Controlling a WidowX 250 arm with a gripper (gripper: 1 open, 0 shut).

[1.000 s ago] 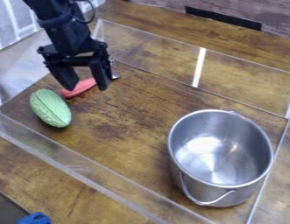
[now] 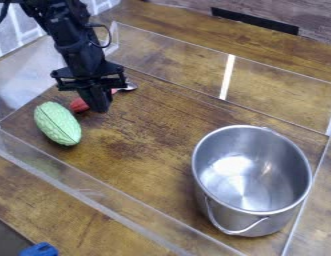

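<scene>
My black gripper [image 2: 101, 96] is low at the upper left, over a red item [image 2: 80, 104] with a small silvery part at its right end; the gripper hides much of it. The fingers look shut or nearly so; whether anything is between them cannot be seen. A pale green ribbed vegetable [image 2: 57, 124] lies just to the lower left of the gripper. A steel pot [image 2: 251, 170] with a wire handle stands at the lower right.
The wooden table [image 2: 154, 150] has clear low walls or panels along its sides. Its middle is clear. A blue object [image 2: 40, 249] shows at the bottom left corner.
My gripper has moved downward onto the red item, and its fingers have drawn closer together. The vegetable and pot have not moved.
</scene>
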